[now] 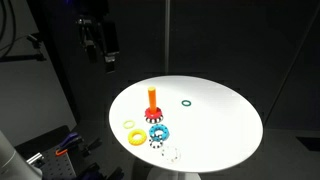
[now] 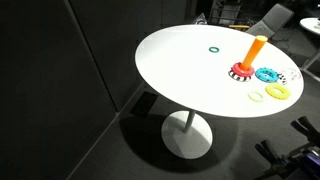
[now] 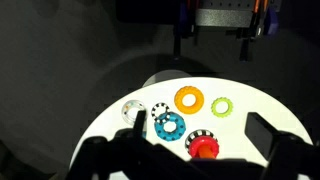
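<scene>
An orange post (image 1: pixel 152 99) rises from a red base (image 1: pixel 153 115) with a black-and-white patterned edge, upright on the round white table (image 1: pixel 220 110). Loose rings lie flat near it: a yellow ring (image 3: pixel 189 99), a blue ring (image 3: pixel 170 126), a pale yellow-green ring (image 3: pixel 222 106), a black-and-white ring (image 3: pixel 160 110) and a clear whitish ring (image 3: pixel 133 111). A thin dark green ring (image 1: pixel 186 103) lies apart, farther across the table. My gripper is open, high above the table, its dark fingers wide apart and nothing held. In exterior view 1 the arm hangs at upper left.
The robot's base (image 1: pixel 70 145), with cables, stands beside the table at lower left. Much of the tabletop away from the rings is bare. Dark curtains surround the area; chairs (image 2: pixel 270 22) stand behind the table.
</scene>
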